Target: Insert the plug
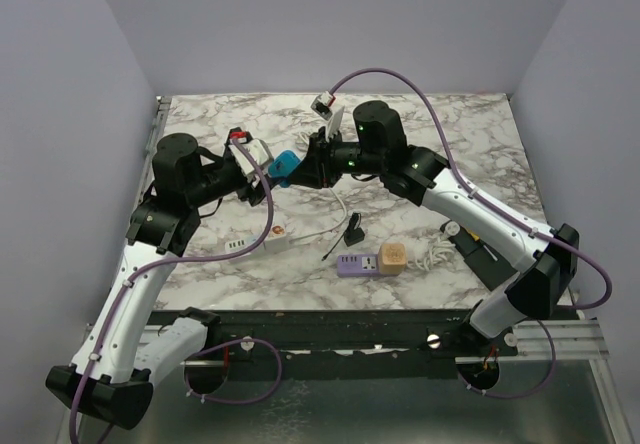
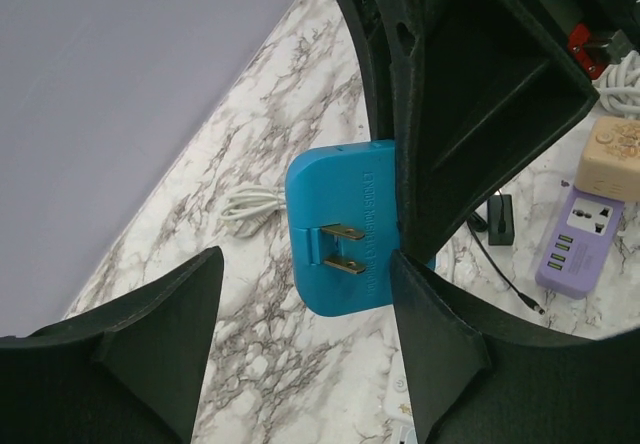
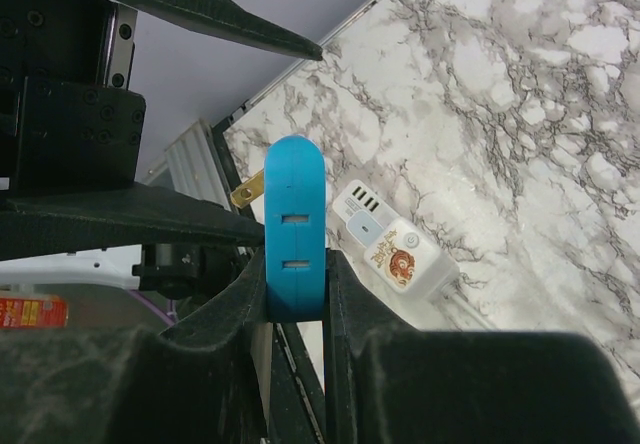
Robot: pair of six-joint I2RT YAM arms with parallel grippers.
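A blue plug (image 1: 284, 166) is held off the table between my two arms. My right gripper is shut on it, with its fingers on either side of the lower part. In the left wrist view, the blue plug (image 2: 335, 189) shows two metal prongs (image 2: 345, 264). My left gripper stands open, its fingers apart. One of its fingertips overlaps the plug's lower right edge in that view; whether they touch, I cannot tell. From the right wrist view, one left fingertip (image 3: 245, 229) is right beside the plug, while the other is well above.
On the table lie a white power strip (image 1: 242, 247), a purple strip (image 1: 352, 265) with a tan block (image 1: 393, 256) against it, and a small black adapter (image 1: 354, 232). White cables curl behind them. At right sits a dark case (image 1: 484, 254). The table's back right is clear.
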